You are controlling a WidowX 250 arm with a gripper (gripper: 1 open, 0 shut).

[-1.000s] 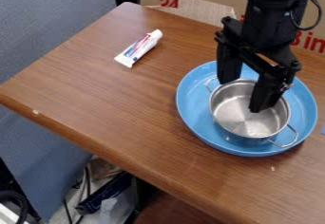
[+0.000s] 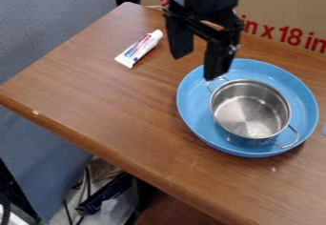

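Observation:
My black gripper (image 2: 199,50) hangs above the table, up and left of the blue plate (image 2: 200,118). Its two fingers stand apart, with nothing visible between them. A steel pot (image 2: 251,109) with wire handles stands upright on the plate at the right. A white toothpaste tube (image 2: 139,49) with red and blue print lies on the wooden table, just left of the gripper.
The wooden table (image 2: 90,95) is clear on its left and front. A cardboard box (image 2: 287,10) stands at the back right. Cables and clutter lie below the table's left edge.
My gripper has moved up and left, away from over the pot toward the toothpaste side. The pot, plate and tube look unmoved.

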